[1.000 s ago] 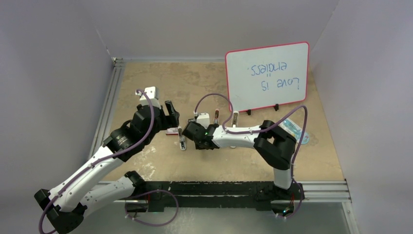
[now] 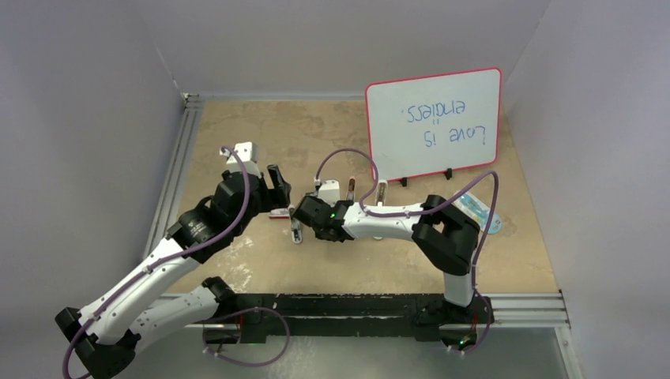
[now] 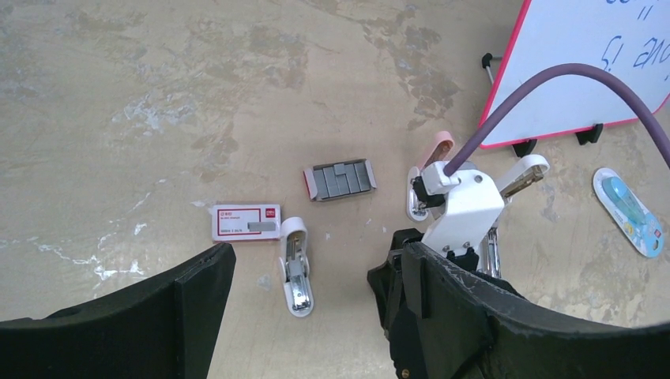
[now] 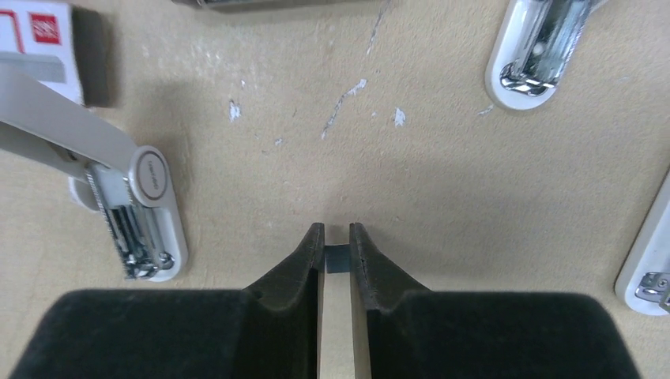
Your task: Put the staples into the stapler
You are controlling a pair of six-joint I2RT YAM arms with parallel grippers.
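Observation:
My right gripper is shut on a small grey staple strip point(image 4: 337, 259), pinched between its fingertips above bare table. To its left in the right wrist view stands a white stapler point(image 4: 134, 213) with its top arm raised and its metal channel exposed. The same stapler point(image 3: 296, 272) shows in the left wrist view, below the tray of staples point(image 3: 340, 180). My left gripper is open, high over the table, nothing between its fingers. A pink stapler point(image 3: 417, 207) and another white stapler point(image 3: 523, 175) are partly hidden by the right arm.
A white and red staple box point(image 3: 246, 223) lies against the near stapler's left side. The whiteboard point(image 2: 434, 122) stands at the back right, and a blue packaged item point(image 2: 479, 213) lies at the right. Table at the back left is clear.
The right arm shifts only very slightly, up and toward the back at its gripper. Nothing else visibly differs; the left arm stays still.

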